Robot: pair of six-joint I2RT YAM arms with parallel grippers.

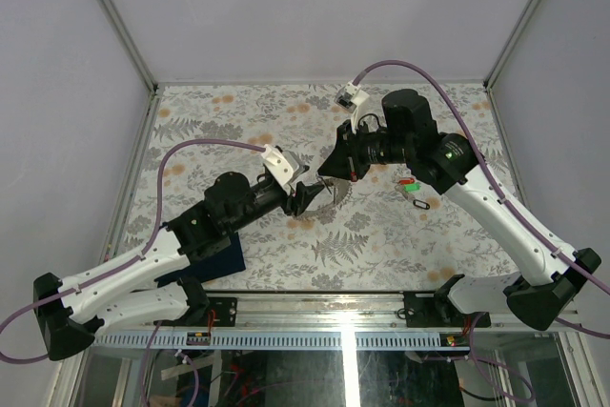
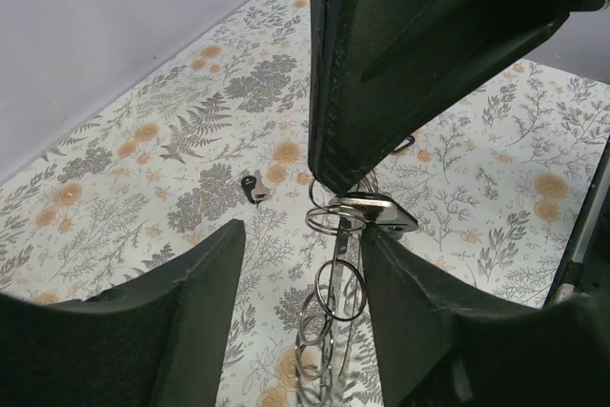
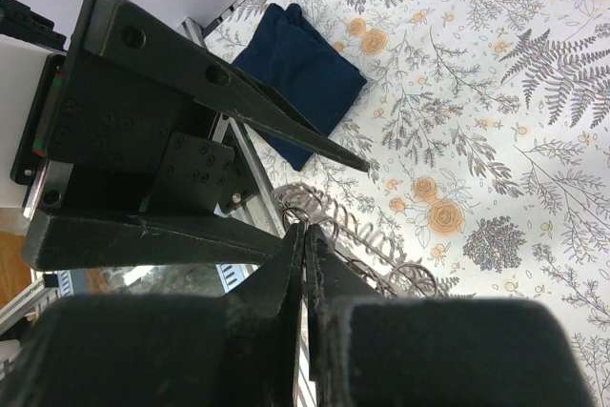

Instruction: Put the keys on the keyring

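Observation:
The keyring, a chain of thin metal rings (image 2: 341,291), hangs in the air below my right gripper (image 1: 325,174). In the right wrist view, the right gripper is shut with rings right at its tips, and more rings (image 3: 410,278) trail beyond. My left gripper stands part open, its fingers (image 2: 205,269) either side of a gap. The upper rings and a flat metal piece (image 2: 376,209) are close to its right finger; whether they touch cannot be told. On the table behind lies a black-headed key (image 2: 254,188).
Red and green small items (image 1: 411,186) and a dark oblong loop (image 1: 421,204) lie on the table at the right. A folded navy cloth (image 1: 217,262) is at the front left. Both arms reach close together over the centre; the flowered cloth around is mostly clear.

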